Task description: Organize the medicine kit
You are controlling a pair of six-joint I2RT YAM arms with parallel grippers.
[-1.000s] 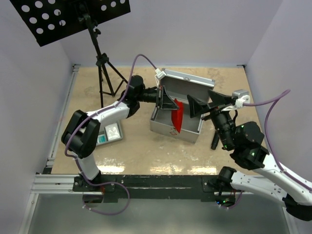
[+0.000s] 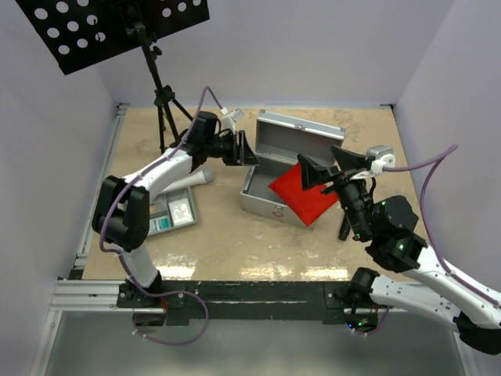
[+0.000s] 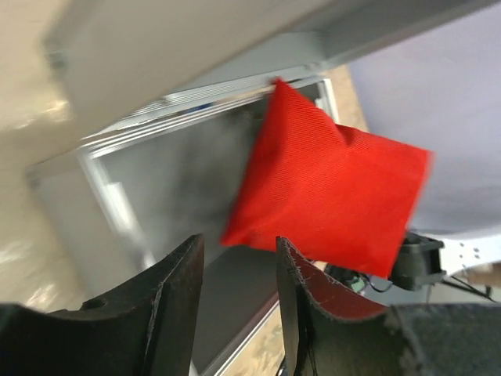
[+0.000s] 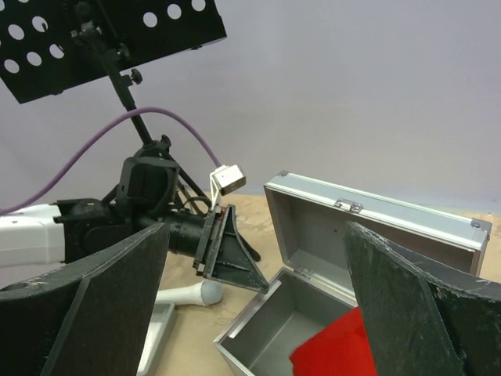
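Note:
A red flat pouch [image 2: 301, 196] lies slantwise across the opening of the grey metal case [image 2: 274, 210], whose lid [image 2: 300, 137] stands up at the back. In the left wrist view the pouch [image 3: 329, 176] looks blurred at its edges, partly over the case interior; whether it rests on the bottom cannot be told. At the case's left wall hovers my left gripper [image 2: 252, 151], its fingers parted, empty and clear of the pouch. Close above the pouch's upper right part, my right gripper [image 2: 311, 168] is open; in its own view the pouch [image 4: 338, 348] is partly hidden behind one finger.
A grey divided tray [image 2: 174, 211] with packets sits at left, with a white microphone-like object [image 2: 190, 180] behind it. A black music stand [image 2: 160, 94] rises behind the left arm. A dark object [image 2: 344, 227] lies right of the case. The front table is clear.
The left gripper has let go of the pouch and drawn back to the left. The pouch, earlier held upright between the grippers, now lies flatter and further right. The right arm shifted slightly left.

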